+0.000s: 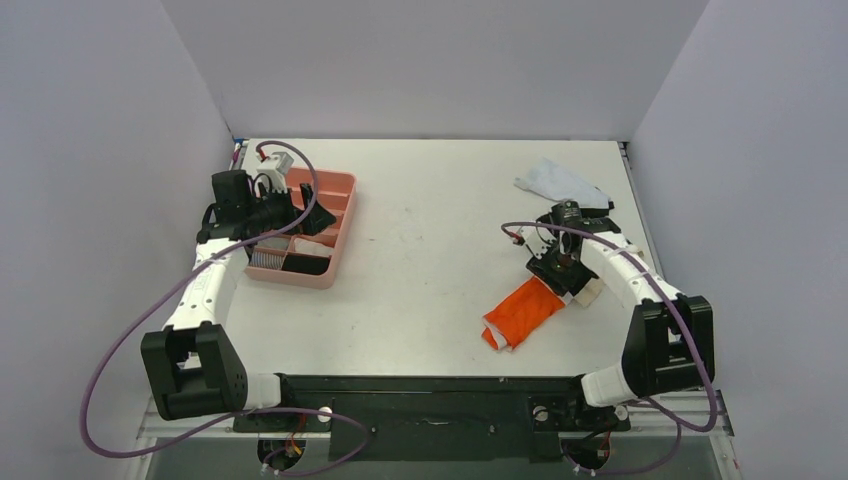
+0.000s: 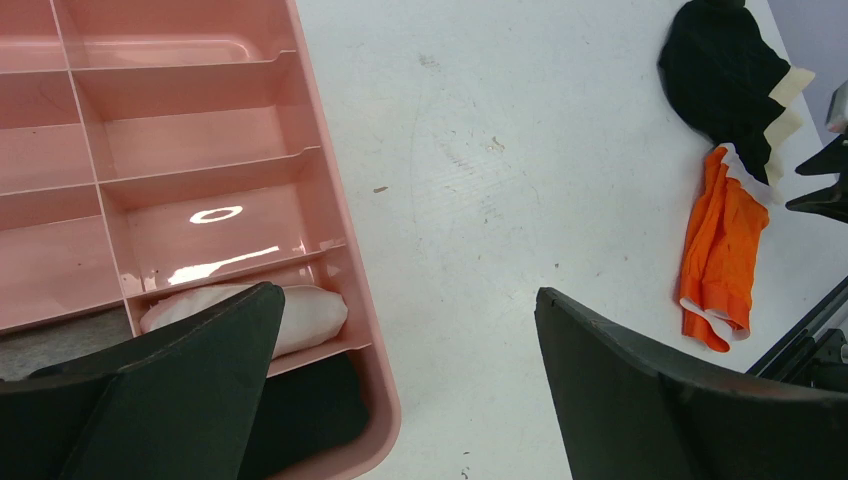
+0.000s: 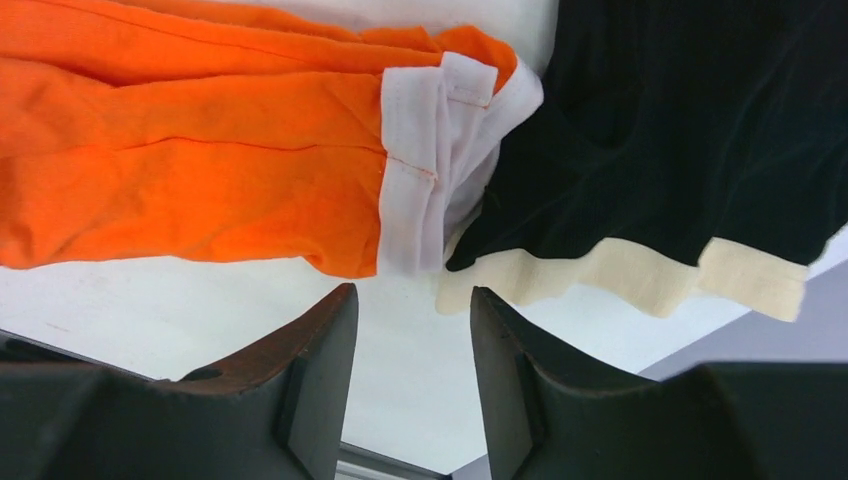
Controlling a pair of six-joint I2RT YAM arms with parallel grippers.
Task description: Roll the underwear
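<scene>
Orange underwear with a white band (image 1: 525, 312) lies folded into a long strip on the right side of the table. In the right wrist view its white waistband (image 3: 408, 170) faces the dark garment, and the orange cloth (image 3: 200, 170) stretches to the left. My right gripper hovers by the waistband end, its fingers apart and nothing between them. Over the pink box at the left, my left gripper stands open and empty.
A black garment with a cream band (image 3: 680, 130) touches the underwear's waistband end. Behind it lies a light grey cloth (image 1: 563, 182). The divided pink box (image 1: 343, 240) holds a white roll (image 2: 310, 318) in one compartment. The table's middle is bare.
</scene>
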